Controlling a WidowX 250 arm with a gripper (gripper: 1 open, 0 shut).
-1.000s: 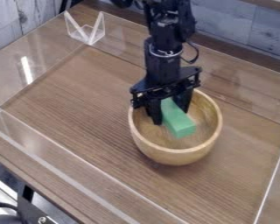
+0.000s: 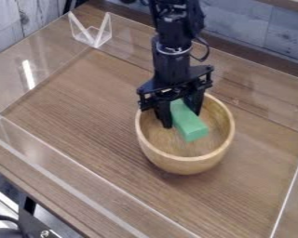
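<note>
A wooden bowl (image 2: 177, 160) sits on the wooden tabletop, right of centre. My black gripper (image 2: 173, 107) reaches down over its back part, shut on a green block (image 2: 189, 125). The block is tilted inside the bowl, its lower end toward the front right. The fingertips are partly hidden behind the block and against the dark gripper body.
A clear plastic holder (image 2: 92, 30) stands at the back left. The left and front of the table (image 2: 71, 121) are open. A grey plank wall runs along the back, and a dark cable shows at the bottom left corner.
My gripper and the green block have moved slightly up and back, with the block shifting a little within the bowl.
</note>
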